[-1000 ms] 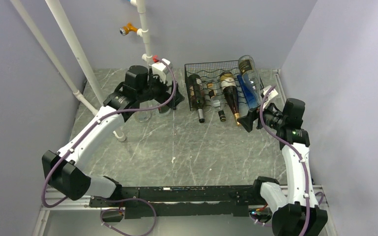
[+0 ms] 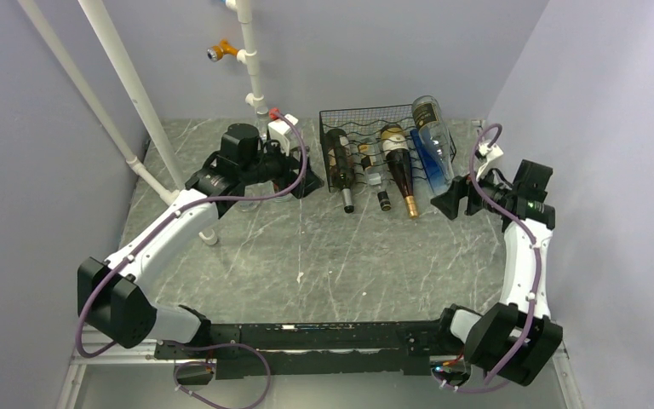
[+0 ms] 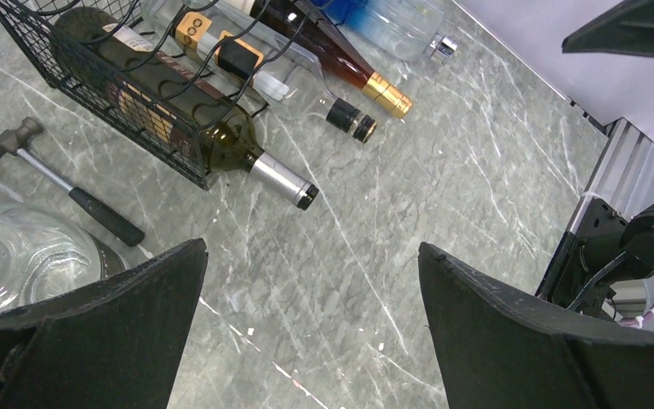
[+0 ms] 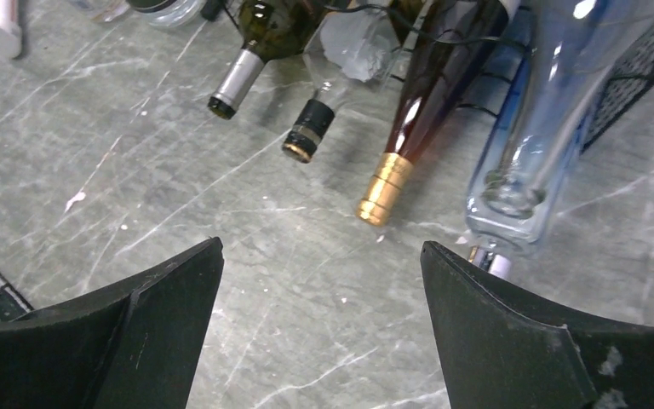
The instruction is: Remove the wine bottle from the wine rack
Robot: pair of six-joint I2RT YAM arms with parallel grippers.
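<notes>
Several bottles lie on the black wire wine rack [image 2: 366, 113], necks toward the front. From left to right are a dark green bottle [image 2: 339, 162], a small clear bottle with a black cap [image 2: 375, 170], a dark red bottle with a gold neck [image 2: 398, 162], a blue bottle [image 2: 426, 160] and a large clear bottle [image 2: 433, 135] above it. My left gripper is open and empty, left of the green bottle. Beside the rack's right front, my right gripper stands open too, with bare floor between its fingers.
A hammer [image 3: 61, 181] and a clear glass container [image 3: 30, 256] lie left of the rack, near my left gripper. White pipes [image 2: 128, 85] rise at the left; a wall [image 2: 596, 170] bounds the right. The grey marbled floor in front of the rack is clear.
My right gripper has moved right and slightly back, away from the gold-necked bottle. The left gripper has shifted slightly forward and right. The bottles have not moved.
</notes>
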